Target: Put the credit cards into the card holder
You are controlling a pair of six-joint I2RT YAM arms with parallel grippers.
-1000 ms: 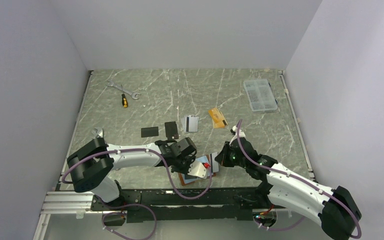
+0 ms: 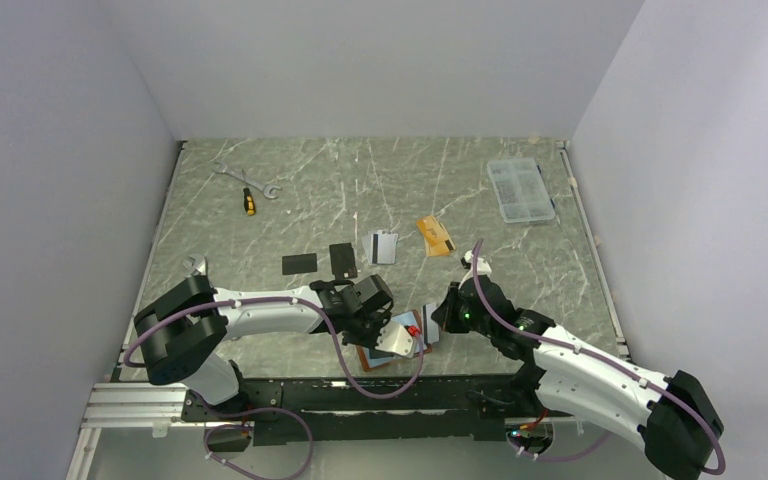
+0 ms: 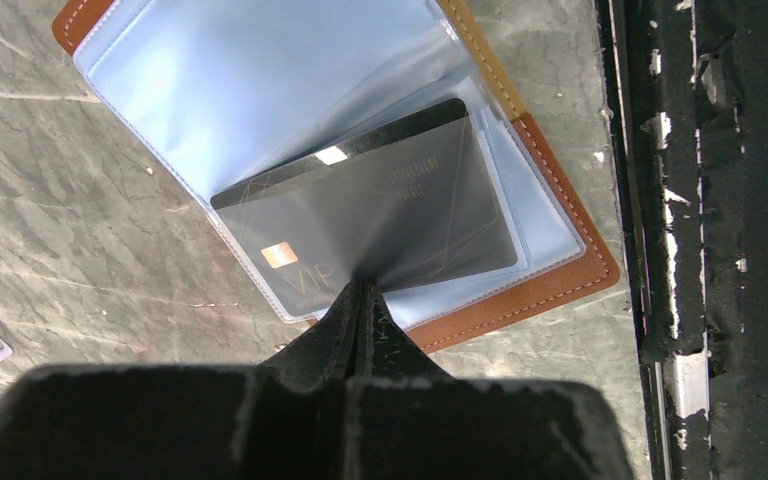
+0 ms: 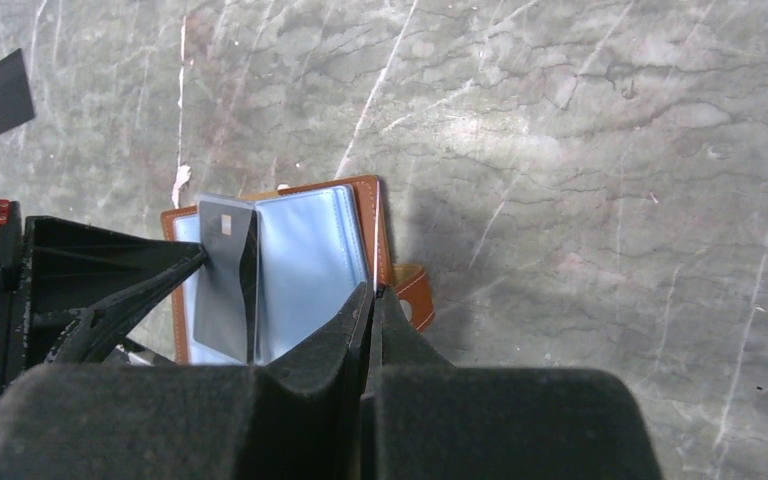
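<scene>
The open card holder (image 2: 368, 362), brown outside with light-blue pockets, lies near the table's front edge. In the left wrist view, a black VIP card (image 3: 430, 215) sits in one of its clear pockets. My left gripper is shut with its tips against that card, nothing visible between them. Over the holder's right side, a white card (image 2: 431, 323) with a dark stripe is pinched in my shut right gripper (image 2: 440, 318). The right wrist view shows this card (image 4: 377, 235) edge-on as a thin line above the holder's edge. Whether it touches the pocket, I cannot tell.
Two black cards (image 2: 300, 264), white cards (image 2: 384, 248) and gold cards (image 2: 435, 236) lie behind the holder. Farther back are a wrench (image 2: 260, 186), a screwdriver (image 2: 249, 202) and a clear plastic box (image 2: 521, 190). The table right of the holder is bare.
The white card and right gripper have moved slightly right. My left arm and the holder stay put.
</scene>
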